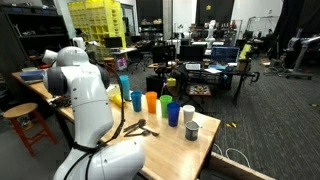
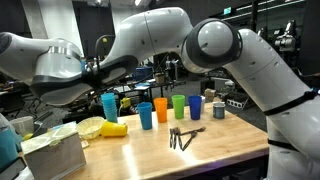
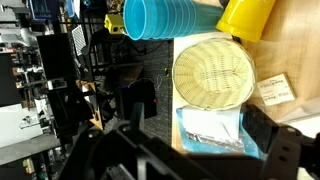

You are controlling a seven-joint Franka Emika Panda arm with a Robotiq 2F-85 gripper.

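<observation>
In the wrist view my gripper stands open, its dark fingers (image 3: 130, 142) wide apart, with nothing held between them. Beyond the fingertips lies a round cream basket (image 3: 213, 75). A white-and-blue packet (image 3: 212, 126) shows between the fingers, below the basket. Nested blue cups (image 3: 172, 18) are at the top, beside a yellow cup (image 3: 246, 16). Exterior view 2 shows the yellow cup (image 2: 114, 130) on its side and the blue stack (image 2: 109, 106) upright behind it. In both exterior views the arm reaches far to the left.
Single cups stand along the table: blue (image 2: 146, 117), orange (image 2: 160, 109), green (image 2: 178, 107) and dark blue (image 2: 195, 106). A grey mug (image 1: 192, 131) and several utensils (image 2: 184, 138) lie farther along. An open-topped box (image 2: 55, 158) occupies the near left. The front table area (image 2: 230, 145) is otherwise clear.
</observation>
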